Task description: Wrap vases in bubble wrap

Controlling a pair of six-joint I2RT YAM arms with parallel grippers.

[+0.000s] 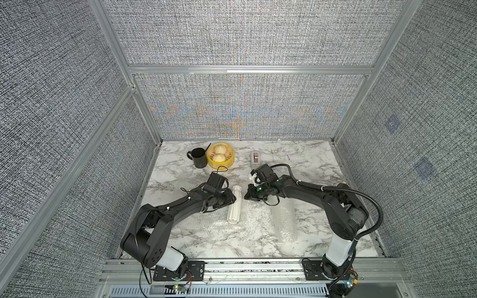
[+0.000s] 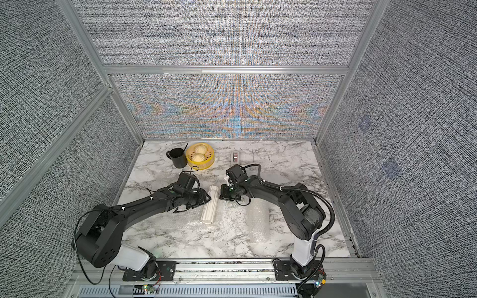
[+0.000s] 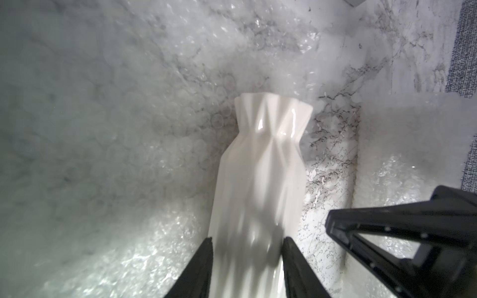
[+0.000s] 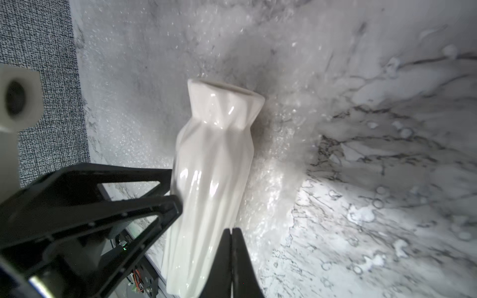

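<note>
A white faceted vase (image 1: 235,212) lies on its side mid-table, its flared neck away from the arm bases. Beneath it spreads a clear bubble wrap sheet (image 3: 124,124), mostly left of the vase. My left gripper is at the vase's left side. Its fingers stand apart with the vase's body (image 3: 253,198) between them in the left wrist view; how firmly they press cannot be told. To the vase's right, my right gripper is shut with nothing between its fingertips. The vase (image 4: 213,149) lies outside them, to the left.
Another bubble wrap sheet (image 1: 284,223) lies under the right arm. A tape roll or dispenser (image 1: 256,159) stands at the back. Beside each other at back left are a black mug (image 1: 198,158) and a yellow-rimmed steamer (image 1: 230,166) of buns. The front table is fairly clear.
</note>
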